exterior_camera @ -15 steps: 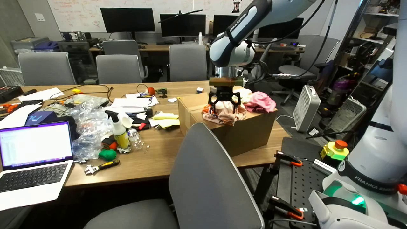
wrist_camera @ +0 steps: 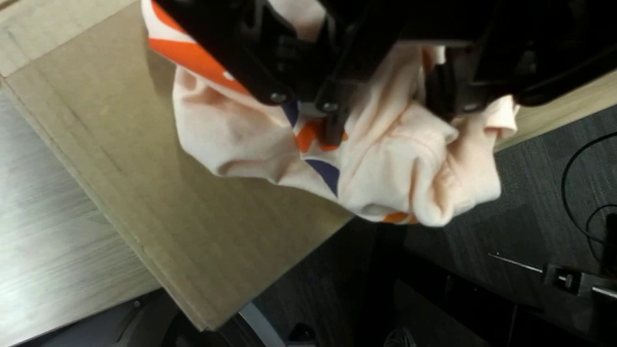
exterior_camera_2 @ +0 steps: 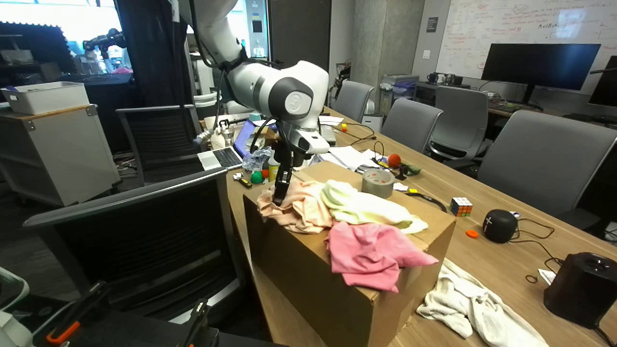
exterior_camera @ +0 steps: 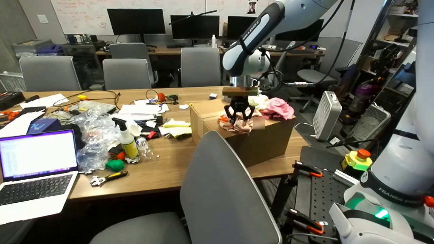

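A peach cloth with orange and purple patches (wrist_camera: 248, 139) lies bunched on top of the cardboard box (exterior_camera: 252, 148). My gripper (exterior_camera: 239, 119) points down into this cloth at the box's near edge. In the wrist view, the fingers (wrist_camera: 333, 124) are apart, with folds of peach cloth in the gap between them; no firm pinch shows. A pale yellow-green cloth (exterior_camera_2: 370, 205) sits beside the peach one. The pink cloth (exterior_camera_2: 376, 254) hangs partly over the box's edge.
A roll of tape (exterior_camera_2: 377, 183) stands on the box behind the cloths. On the table beside the box lies a white cloth (exterior_camera_2: 483, 309). A grey chair (exterior_camera: 228, 187) stands close in front. Clutter, including a spray bottle (exterior_camera: 129, 146), covers the table's left.
My gripper has come slightly lower into the peach cloth, and its fingertips have drawn closer together. The peach cloth has bunched up between them.
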